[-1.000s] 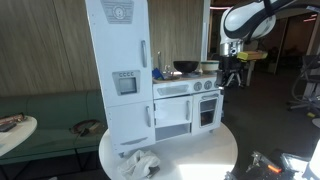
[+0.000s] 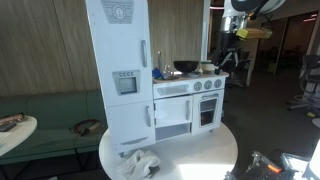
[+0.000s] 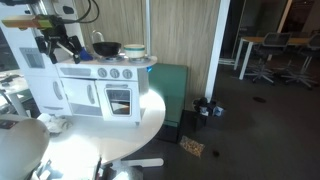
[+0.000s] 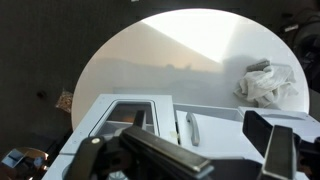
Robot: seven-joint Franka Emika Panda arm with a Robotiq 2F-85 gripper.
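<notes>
My gripper (image 2: 232, 62) hangs in the air at the right end of the white toy kitchen (image 2: 188, 104). The wrist view looks down past the gripper, whose dark fingers stand wide apart with nothing between them. Below them are a white door with a curved handle (image 4: 193, 129) and the oven window (image 4: 130, 117). A black pan (image 3: 106, 48) and a pale pot (image 3: 134, 51) sit on the counter. A crumpled white cloth (image 4: 266, 84) lies on the round table.
The tall toy fridge (image 2: 124, 70) stands left of the stove, an obstacle beside the counter. The round white table (image 4: 170, 60) has bare room in front of the kitchen. A green bench (image 3: 170, 88) is behind.
The kitchen, cookware and cloth look unmoved.
</notes>
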